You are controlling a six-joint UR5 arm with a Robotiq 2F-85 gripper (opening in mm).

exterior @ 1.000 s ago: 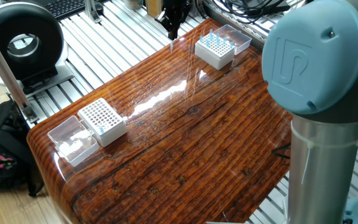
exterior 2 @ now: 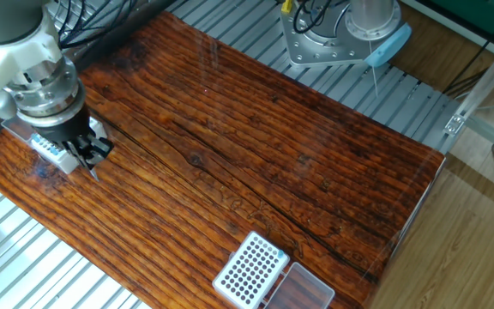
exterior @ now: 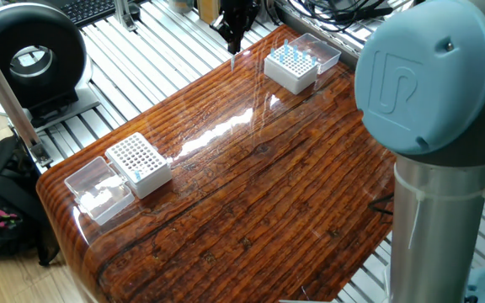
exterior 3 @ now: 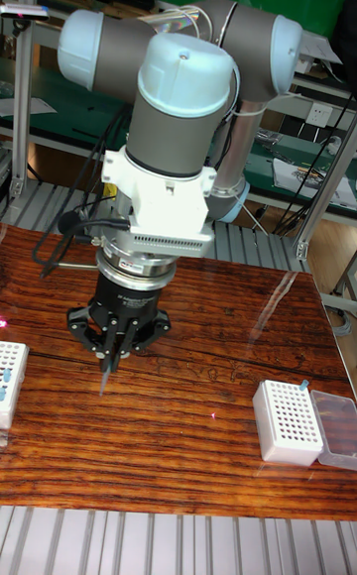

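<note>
Above the wooden board, my black gripper (exterior 3: 110, 355) points down, its fingers close together. A thin, pale pipette tip (exterior 3: 103, 381) hangs from between them, clear of the board, so the gripper looks shut on it. To one side stands a white tip rack (exterior: 290, 74) with several blue tips (exterior: 286, 45) upright in its holes; my gripper partly covers it in exterior view 2. Far along the board is a second white rack (exterior: 139, 160), its holes mostly empty, with one blue tip (exterior 3: 304, 386) near a corner.
Each rack has its clear lid open beside it: one lid (exterior: 316, 50) by the fuller rack, another lid (exterior: 99, 192) by the emptier one. Between the racks the glossy board (exterior 2: 230, 129) is bare. Cables (exterior: 327, 10) lie behind the fuller rack.
</note>
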